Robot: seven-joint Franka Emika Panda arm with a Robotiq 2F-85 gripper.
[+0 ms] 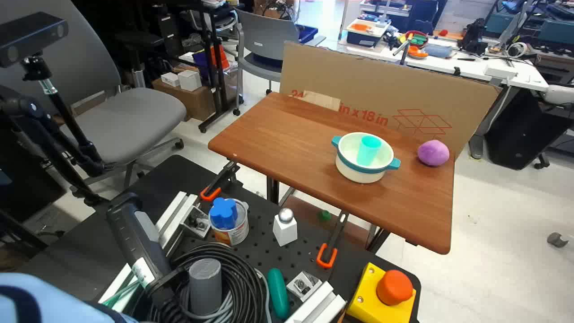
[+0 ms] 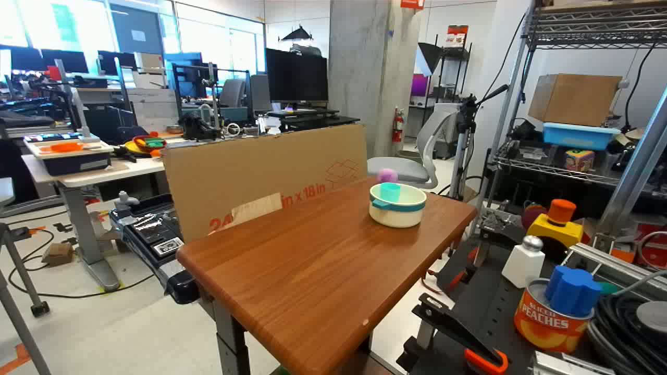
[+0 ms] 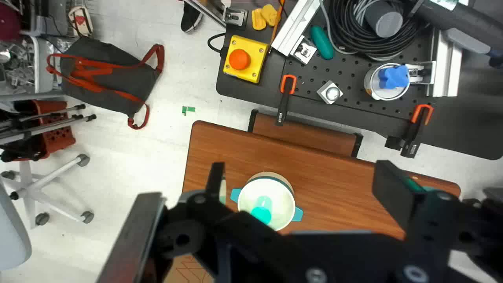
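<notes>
On the brown wooden table (image 1: 280,134) stands a cream pot (image 1: 359,173) with a teal band and two teal handles. Inside it is a turquoise cup (image 1: 369,150); the wrist view also shows the cup (image 3: 262,213) within the pot (image 3: 280,198). A purple ball (image 1: 433,153) rests near the table's far right corner, partly behind the pot in exterior view 2. My gripper is open, its dark fingers (image 3: 216,181) spread wide high above the table. Nothing shows between the fingertips. Neither exterior view shows the gripper.
A cardboard sheet (image 1: 344,80) stands upright along the table's far edge. Across a gap, a black bench (image 1: 258,231) carries a peach can (image 1: 236,229) with a blue piece on it, a white shaker-like block (image 1: 285,231), cables and a yellow-and-red button box (image 1: 371,301). Much of the tabletop is bare.
</notes>
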